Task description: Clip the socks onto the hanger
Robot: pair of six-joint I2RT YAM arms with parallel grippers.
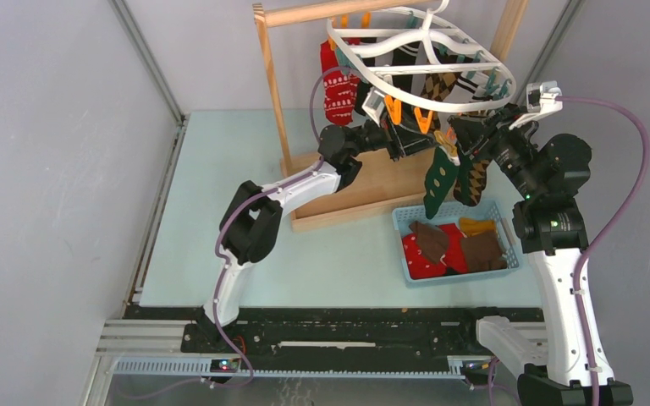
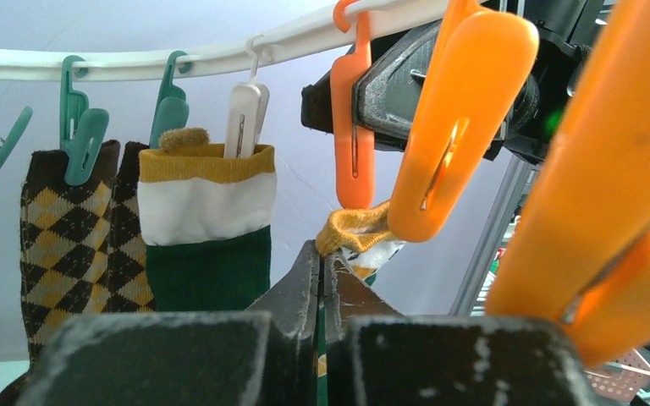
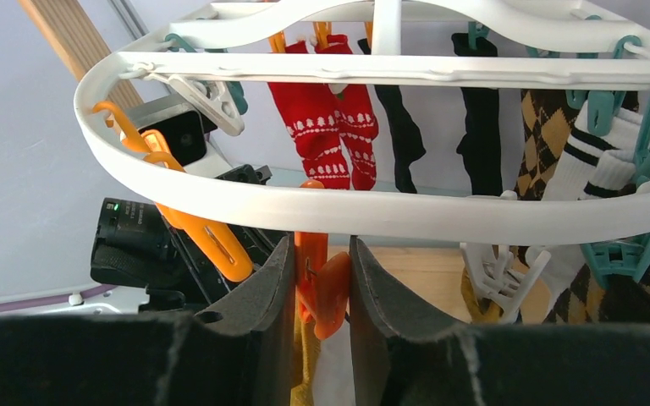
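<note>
A green sock [image 1: 441, 182] with a yellow cuff [image 2: 349, 233] hangs below the front of the white hanger [image 1: 465, 107]. My left gripper is shut on the edge of that cuff. Right at the cuff is the lower end of an orange clip [image 2: 353, 161], hooked on the hanger's rim; whether its fingers grip the cloth cannot be told. From the other side, my right gripper has its fingers against both sides of this orange clip. Part of the cuff shows below the clip in the right wrist view.
Two more orange clips [image 1: 393, 110] hang empty to the left, close to my left gripper. Red socks [image 3: 322, 127], black socks and argyle socks [image 2: 66, 245] are clipped around the ring. Below stands a blue basket [image 1: 402, 222] with more socks.
</note>
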